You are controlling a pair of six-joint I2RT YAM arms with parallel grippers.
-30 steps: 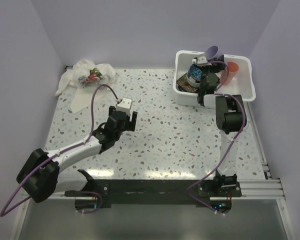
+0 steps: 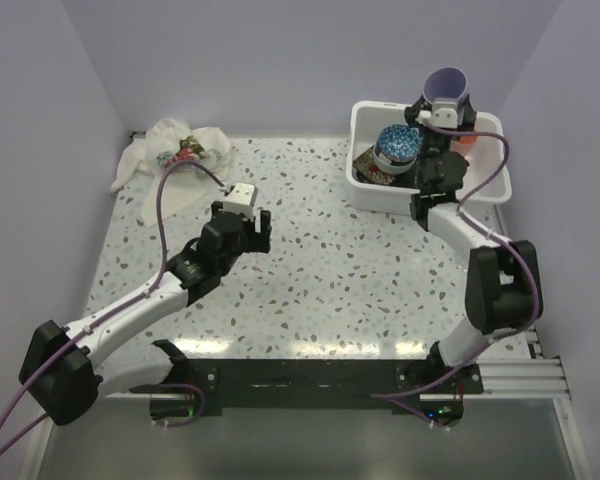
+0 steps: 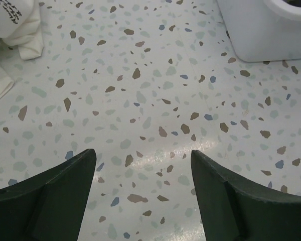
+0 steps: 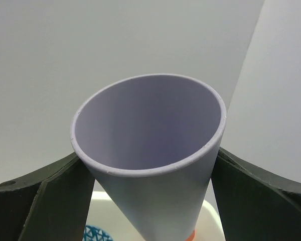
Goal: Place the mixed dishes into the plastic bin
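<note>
A lavender cup (image 4: 160, 201) tilts between the widely spread fingers of my right gripper (image 2: 442, 108), its mouth facing the right wrist camera. The cup's wide rim overlaps both fingers (image 4: 60, 196), so contact at its sides is hard to judge. Below it, the white plastic bin (image 2: 380, 198) sits at the back right of the table. Inside the bin are a blue-patterned bowl (image 2: 397, 142) stacked on other bowls, a dark patterned dish (image 2: 368, 168) and an orange cup (image 2: 467, 143), mostly covered. My left gripper is open and empty above bare table.
A crumpled white cloth (image 2: 205, 137) with a colourful print lies at the back left. Speckled table surface (image 2: 300, 250) is clear through the middle. Grey walls stand close behind the bin and to its right.
My right gripper and the lavender cup have shifted right and appear higher, now over the orange cup. The left arm has drifted slightly to the left and toward the front.
</note>
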